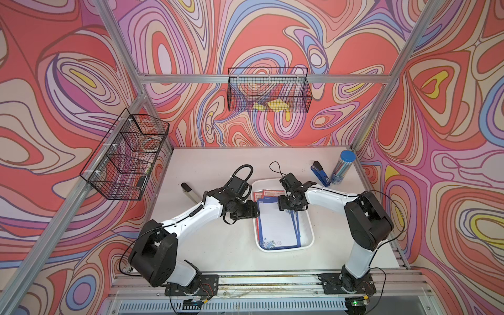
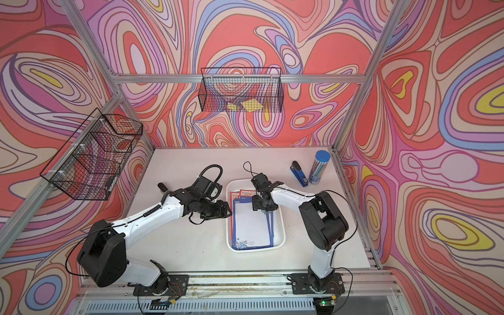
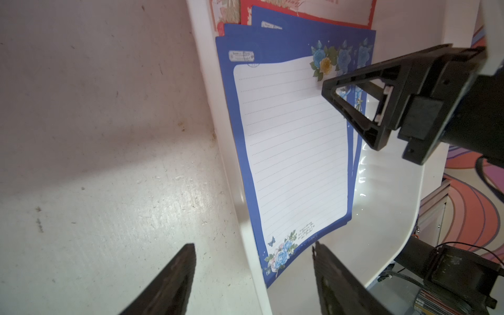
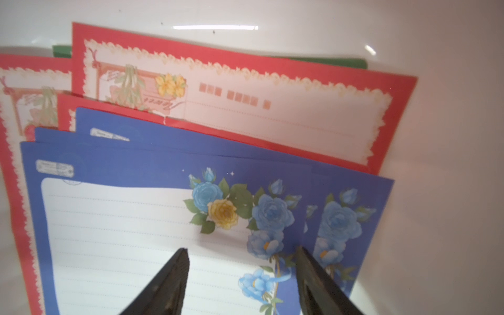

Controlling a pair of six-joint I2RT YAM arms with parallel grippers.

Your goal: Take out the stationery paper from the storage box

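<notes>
Blue-bordered lined stationery sheets (image 3: 294, 141) lie stacked in the white storage box (image 1: 312, 236), over red-bordered sheets (image 4: 252, 99). The top sheet has blue and yellow roses in its upper right corner. My left gripper stands open above the box's left edge, its fingers (image 3: 170, 281) apart with nothing between. Over the upper right part of the sheets is my right gripper, also open, its fingers (image 4: 165, 283) spread above the rose corner. In the left wrist view the right gripper's fingertip is close to the paper; whether it touches I cannot tell.
A blue stapler (image 1: 320, 173) and a blue-lidded canister (image 1: 344, 167) stand behind and right of the box. A black-handled object (image 1: 190, 191) lies at the left. Wire baskets (image 1: 269, 94) hang at the back and left. The table's front left is clear.
</notes>
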